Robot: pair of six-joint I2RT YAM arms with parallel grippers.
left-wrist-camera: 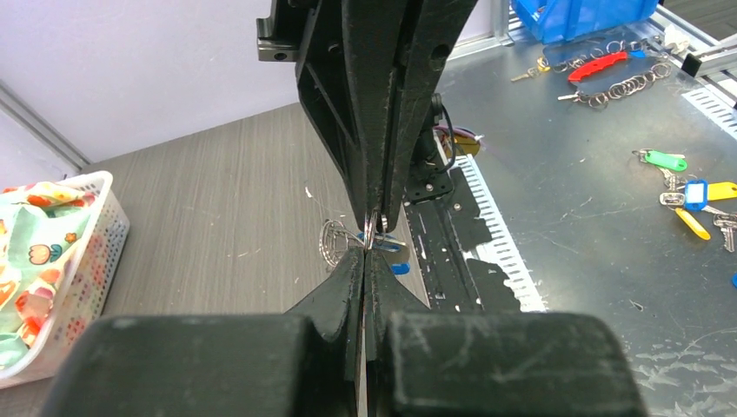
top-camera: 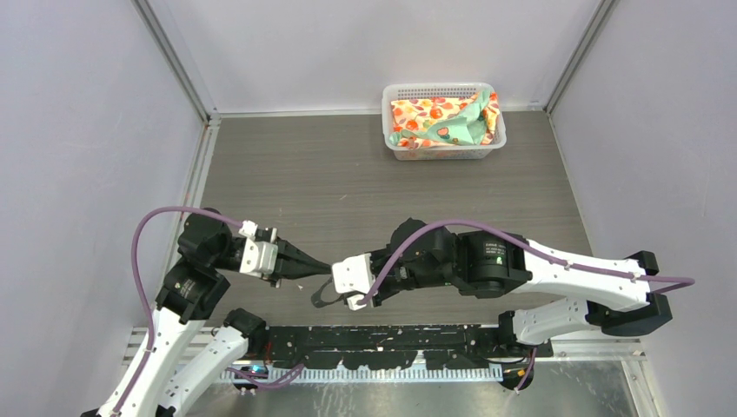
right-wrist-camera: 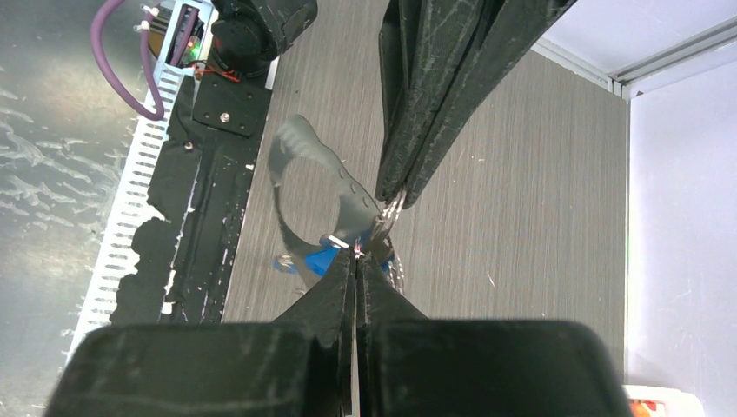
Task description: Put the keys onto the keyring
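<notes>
Both grippers meet above the front-middle of the floor. My left gripper is shut on a thin wire keyring (left-wrist-camera: 370, 228) at its tips. My right gripper is shut at the same keyring, its tips at a thin shiny piece; whether it grips it is hard to tell. A dark metal tool-like plate (right-wrist-camera: 317, 161) with an oval opening and a blue-topped key (right-wrist-camera: 323, 259) hang beside the tips, partly hidden behind them. In the top view the dark plate (top-camera: 317, 297) shows just below the right wrist.
A white basket (top-camera: 443, 152) with patterned cloth stands at the back. The wooden floor (top-camera: 295, 165) between is clear. Beyond the front rail, in the left wrist view, lie several keys (left-wrist-camera: 695, 221), rings and a blue bin (left-wrist-camera: 582, 17).
</notes>
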